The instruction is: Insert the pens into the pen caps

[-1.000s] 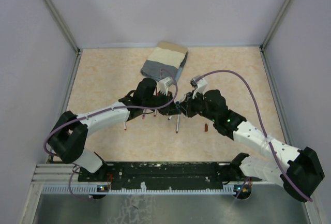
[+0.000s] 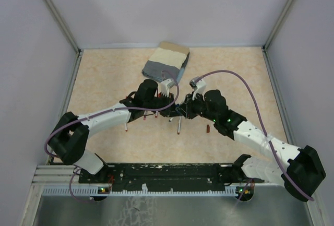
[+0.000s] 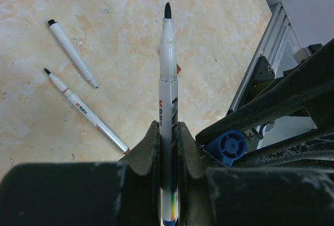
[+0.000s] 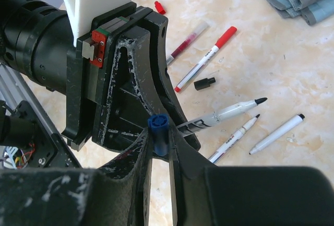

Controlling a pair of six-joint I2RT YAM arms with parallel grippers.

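Note:
A white marker (image 3: 168, 100) with a bare black tip stands lengthwise in the left wrist view, clamped between the fingers of my left gripper. Its black-tipped end sticks out past the left fingers in the right wrist view. My right gripper is shut on a small blue cap, whose round end also shows beside the marker in the left wrist view, between the right fingers. The two grippers are close together over the table's middle; the cap and the marker's black tip are apart.
On the table lie a white pen with a black tip (image 4: 235, 138), a white black-ended piece (image 4: 276, 133), a black cap (image 4: 204, 83), a red-capped marker (image 4: 206, 59) and a red cap (image 4: 159, 8). A folded grey cloth (image 2: 166, 61) lies at the back.
My right arm has shifted very slightly to the left. The left arm shows no visible movement, and both grippers keep their hold.

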